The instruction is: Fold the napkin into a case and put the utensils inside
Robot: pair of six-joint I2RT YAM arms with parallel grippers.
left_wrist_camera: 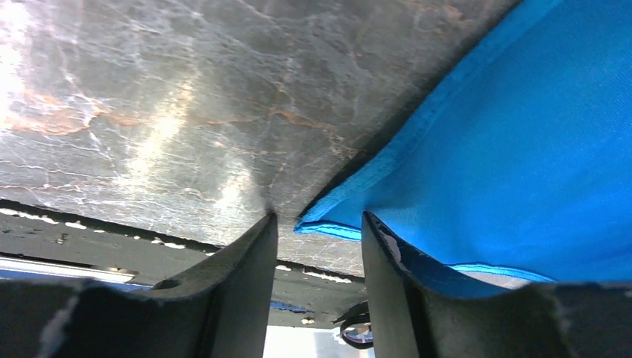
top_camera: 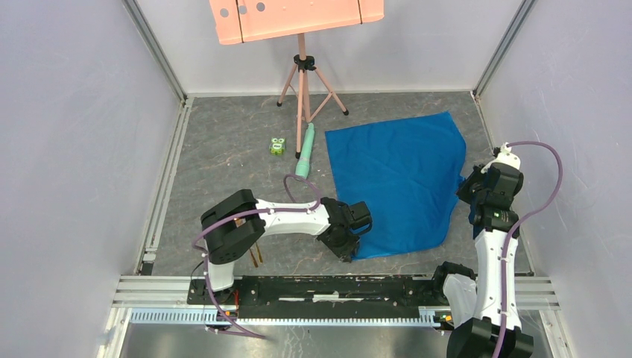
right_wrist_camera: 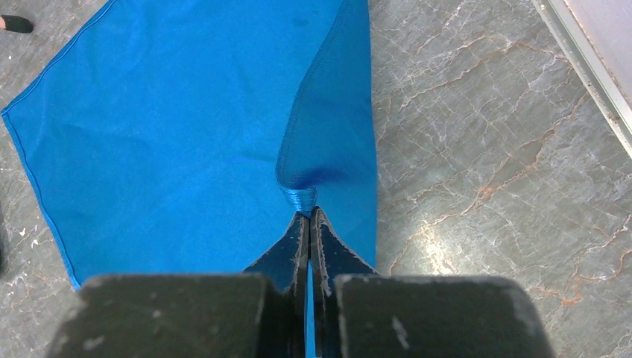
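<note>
The blue napkin point(top_camera: 395, 186) lies spread on the grey marbled table, its right side lifted and partly folded over. In the left wrist view, the corner of the napkin point(left_wrist_camera: 462, 179) reaches between the fingers of my left gripper, which stands open. My right gripper is shut on a pinched bit of the napkin's hemmed edge point(right_wrist_camera: 302, 197). From above, that gripper point(top_camera: 462, 194) is at the napkin's right side. Two thin brown sticks point(top_camera: 256, 252), apparently the utensils, lie left of the napkin, partly hidden by my left arm.
A teal tube point(top_camera: 306, 151) and a small green owl-faced block point(top_camera: 277, 145) lie beyond my left arm. A pink tripod point(top_camera: 301, 89) stands at the back. Walls close in on both sides, and the table's left part is bare.
</note>
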